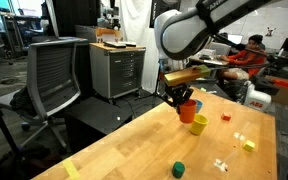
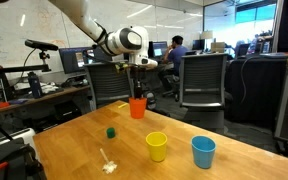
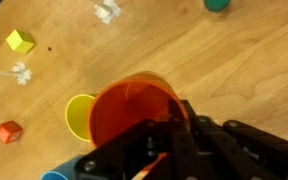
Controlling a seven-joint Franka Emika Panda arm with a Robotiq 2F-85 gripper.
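An orange-red cup [image 1: 187, 111] is held by my gripper [image 1: 176, 101], which is shut on it near the rim. It appears raised above the wooden table. In the wrist view the cup [image 3: 129, 112] fills the middle, its opening facing the camera, with the dark fingers [image 3: 199, 135] against its near side. A yellow cup [image 2: 156, 147] stands on the table, and a blue cup [image 2: 203, 152] is farther right in the second exterior view. In the first exterior view the orange-red cup partly covers the blue cup.
A green object [image 1: 178, 170] lies toward the front of the table. A yellow block [image 3: 20, 41], an orange-red block [image 3: 9, 132] and small white pieces [image 3: 107, 11] lie around the cups. Bare wood [image 1: 119, 157] stretches across the table's left side.
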